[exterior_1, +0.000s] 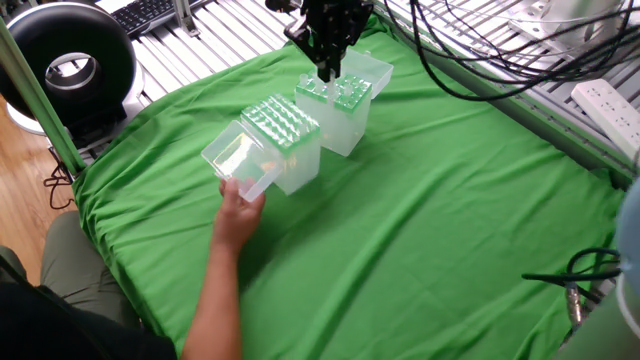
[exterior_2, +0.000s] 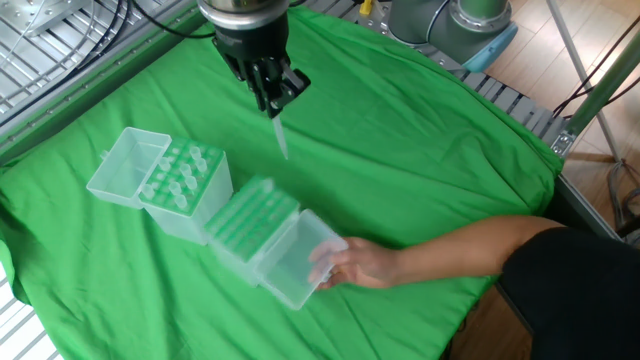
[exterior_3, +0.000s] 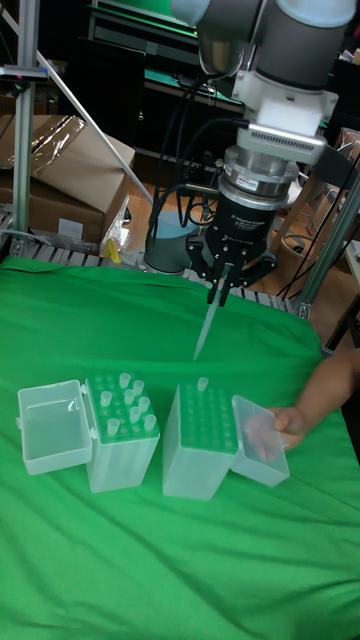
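My gripper is shut on a slender clear pipette tip, which hangs down at a slant, its point free in the air in exterior view 3. Below it in that view there stands a translucent tip box with a green rack top; a single tip shows near its back edge. Left of it, another translucent box has several tips standing in its green rack. Both boxes have their lids folded open. In exterior view 1 the held tip overlaps the boxes, so its height is hard to judge there.
A person's hand grips the open lid of the sparser box. Green cloth covers the table, with wide bare areas around the boxes. Cables and a power strip lie beyond the cloth.
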